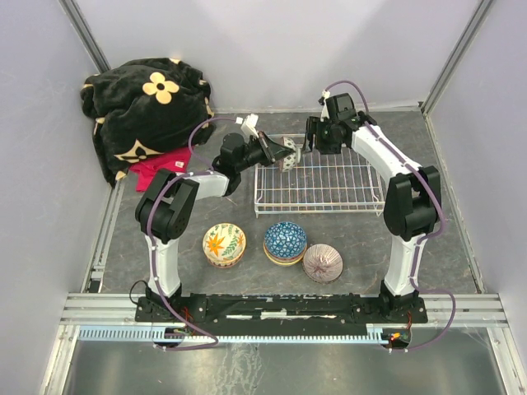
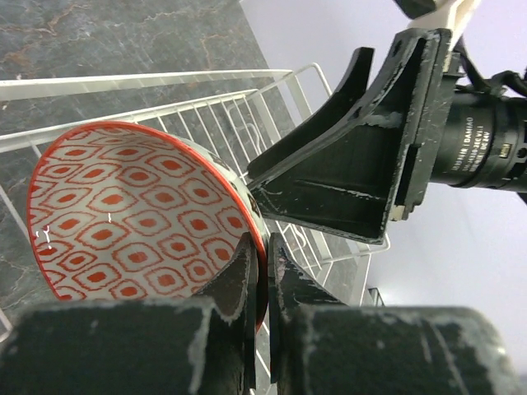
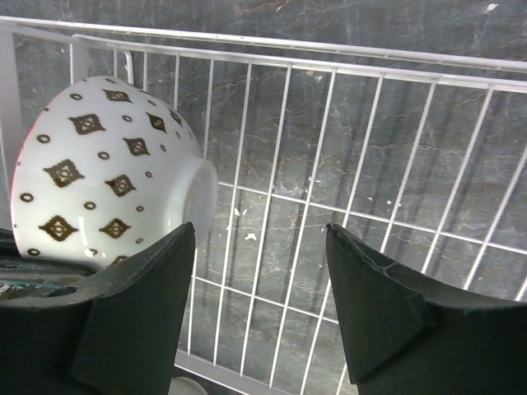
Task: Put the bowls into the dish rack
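Tilted on its side over the left end of the white dish rack (image 1: 329, 211) is a white bowl (image 2: 136, 214) with a red patterned inside and brown marks outside. My left gripper is shut on its rim. Close by on the right, my right gripper stands part open above the rack, nothing between its fingers; the bowl (image 3: 107, 173) lies just left of them. On the counter in front are a floral bowl (image 1: 224, 243), a blue bowl (image 1: 286, 239) atop other bowls, and a mauve striped bowl (image 1: 323, 262).
A dark flowered cushion (image 1: 148, 107) and a red cloth (image 1: 160, 164) fill the back left. The rack's middle and right side are empty. Bare counter shows to the right of the bowls.
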